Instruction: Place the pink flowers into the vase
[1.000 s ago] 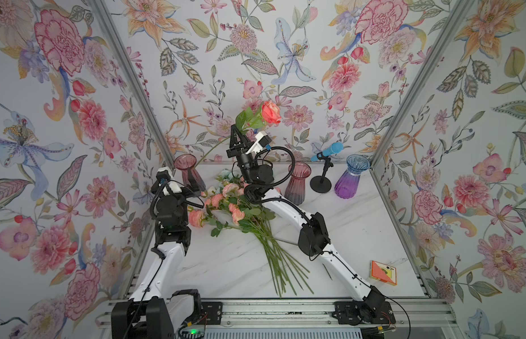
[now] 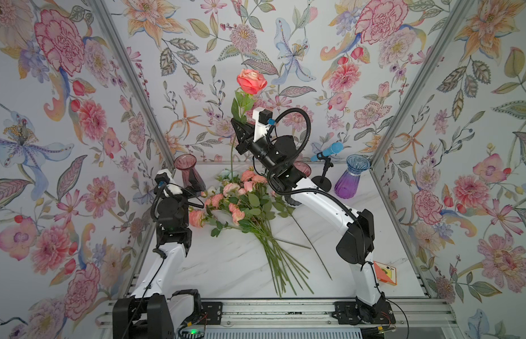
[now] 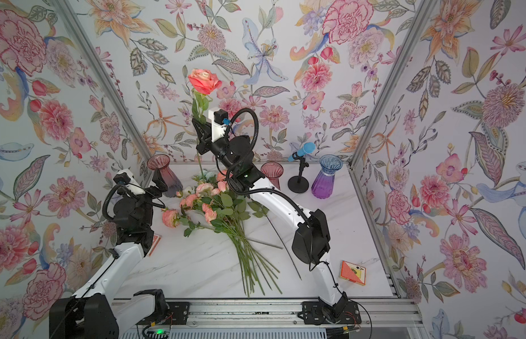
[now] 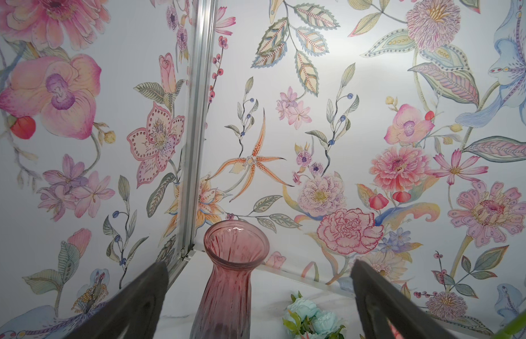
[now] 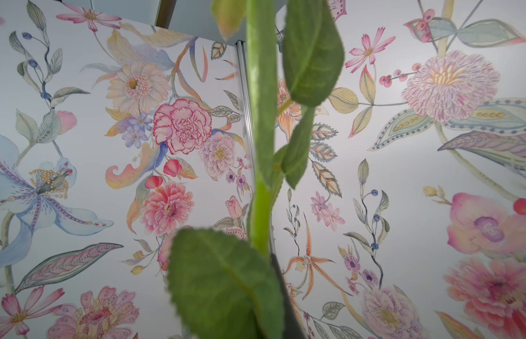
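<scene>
In the top left view a coral-pink rose [image 2: 251, 82] hangs upright in the air, my right gripper [image 2: 237, 135] shut on its thin stem below the leaves. Its green stem [image 5: 261, 113] fills the middle of the right wrist view; leaves cover much of the finger there. A rosy glass vase [image 4: 231, 271] stands at the back left, apart from the open left gripper [image 2: 195, 196], which holds nothing. Another rosy vase [image 3: 272, 172] is partly hidden behind my right arm. To its right stands a purple-blue vase [image 3: 325, 178]. Several pink flowers [image 2: 235, 209] lie on the table.
A black stand with a blue top [image 2: 329, 151] rises between the middle and purple vases. White-blue flowers [image 4: 311, 316] lie near the back. A card box [image 3: 352, 272] sits front right. Long stems reach the table's front; its right side is mostly clear.
The rose swung from a slanted pose to upright, its bloom now farther left and higher, in my right gripper. The right arm now covers part of the middle vase. The left arm stayed nearly still.
</scene>
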